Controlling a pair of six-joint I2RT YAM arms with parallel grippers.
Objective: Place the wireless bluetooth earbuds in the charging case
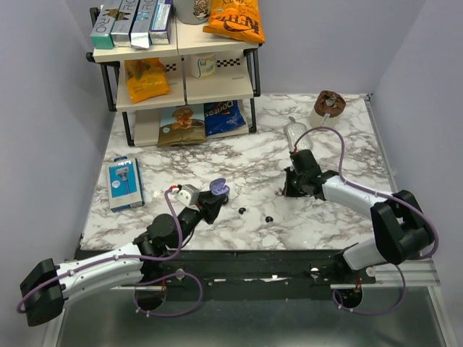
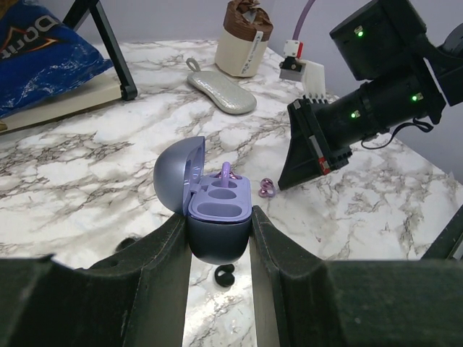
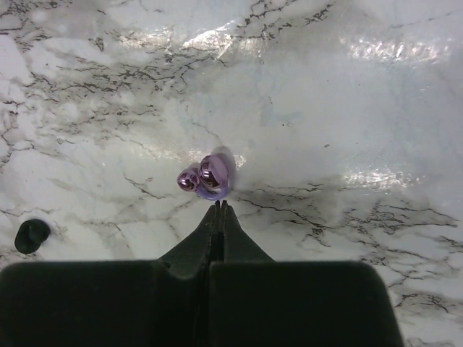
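In the left wrist view a lilac charging case (image 2: 219, 230) with its lid up is pinched upright by my left gripper. One earbud (image 2: 225, 173) pokes up out of it. A shiny purple earbud (image 3: 213, 173) lies on the marble in the right wrist view, just beyond the tips of my right gripper. That gripper is shut, its fingertips together with nothing between them. From the left wrist view, the same purple earbud (image 2: 267, 188) is seen beside the right fingers (image 2: 291, 176), a small gap apart.
Small black earbuds lie on the table, one (image 1: 269, 219) nearer the front edge and another (image 1: 242, 211) further left. Behind the right arm are a grey pouch (image 1: 296, 134) and a brown-topped container (image 1: 328, 108). A loaded shelf (image 1: 155, 54) stands at the back left; a blue box (image 1: 125, 183) lies at left.
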